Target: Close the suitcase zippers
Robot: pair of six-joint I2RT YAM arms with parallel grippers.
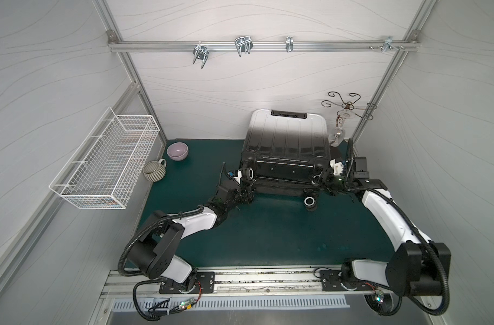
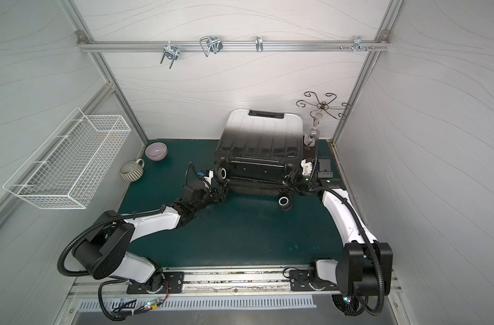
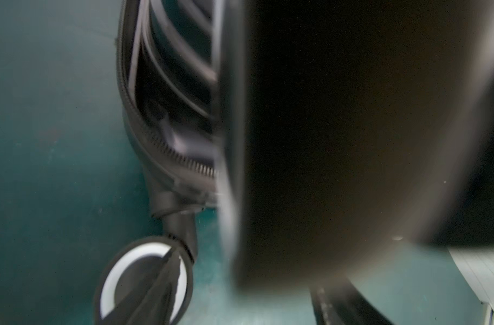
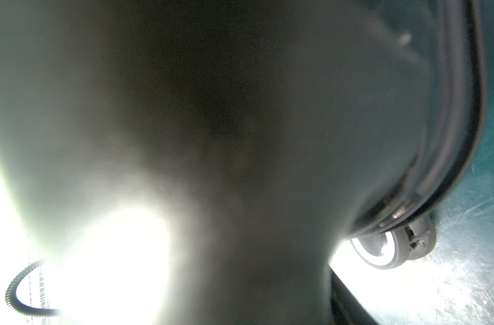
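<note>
The suitcase [image 1: 286, 143], a silver-to-black ribbed hard shell, lies flat at the back of the green table. My left gripper [image 1: 246, 190] is at its front left corner by a wheel; in the left wrist view it stands open below a large blurred dark shape, with zipper teeth [image 3: 190, 164] and an open gap behind. My right gripper [image 1: 325, 181] is against the front right corner; in the right wrist view a close blurred surface hides most of its fingers, so its state is unclear. A zipper edge [image 4: 447, 178] and a wheel [image 4: 379, 249] show at right.
A wire basket [image 1: 113, 197] hangs on the left wall. A purple bowl [image 1: 177, 151] and striped mug [image 1: 153, 171] sit at the back left. A glass and scrolled metal stand [image 1: 337, 135] is behind the suitcase at right. The front table is clear.
</note>
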